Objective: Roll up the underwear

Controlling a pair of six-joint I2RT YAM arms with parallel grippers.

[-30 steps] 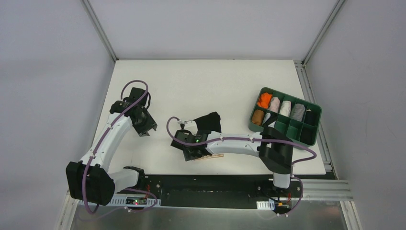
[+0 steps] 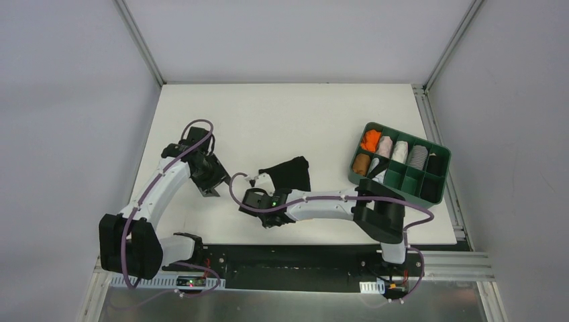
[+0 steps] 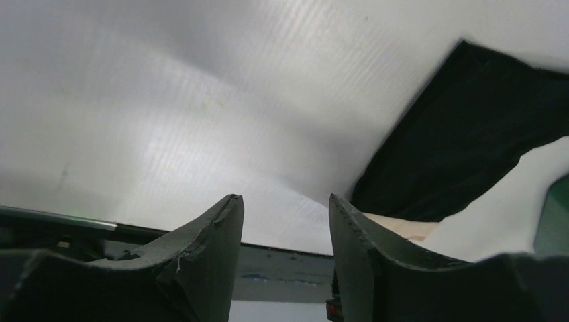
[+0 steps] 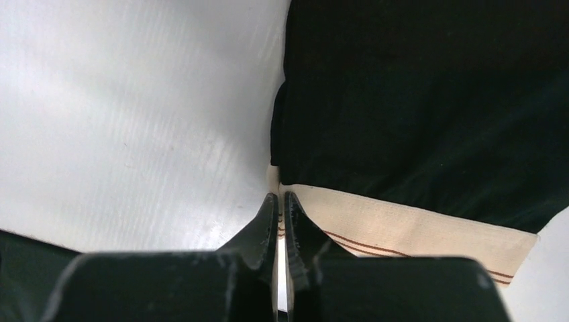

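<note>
Black underwear (image 2: 288, 173) (image 3: 456, 127) (image 4: 423, 100) lies folded on the white table, its cream waistband (image 4: 416, 235) toward the front edge. My right gripper is shut at the waistband's left corner, fingertips on the folded edge; whether cloth is between them I cannot tell. From above, the right arm hides part of the underwear. My left gripper (image 2: 218, 184) stands open to the left of the underwear, fingers pointing toward it, nothing between them.
A green divided box (image 2: 436, 147) at the right holds several rolled cloths, with some compartments empty. The back and middle-left of the table (image 2: 282, 114) are clear.
My left gripper has moved right and slightly toward the front, nearer the underwear. My right gripper has shifted slightly about the waistband corner, lately a little toward the front.
</note>
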